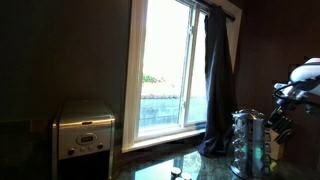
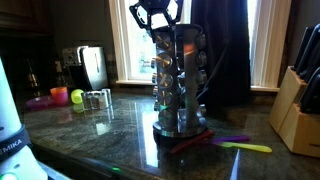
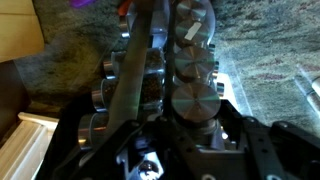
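A tall rotating rack [image 2: 181, 127] of spice jars stands on the counter, dark and metallic, with jars in stacked columns. My gripper [image 2: 155, 18] is at the rack's top, pointing down. From the wrist, a silver jar lid [image 3: 196, 101] sits between dark fingers, which appear shut on that jar. Its body is hidden beneath the lid. More silver lids line up beyond it, and a neighbouring column of jars [image 3: 103, 95] lies to the left. In exterior view 1, the gripper [image 1: 281, 124] is dark beside the rack at the right edge.
Purple and yellow-green utensils [image 2: 245, 147] lie at the rack's foot. A wooden knife block [image 2: 297, 115] stands to the right. Small jars [image 2: 97, 99], cups and a coffee maker [image 2: 88, 67] are at the left. Open counter [image 2: 95, 140] lies in front.
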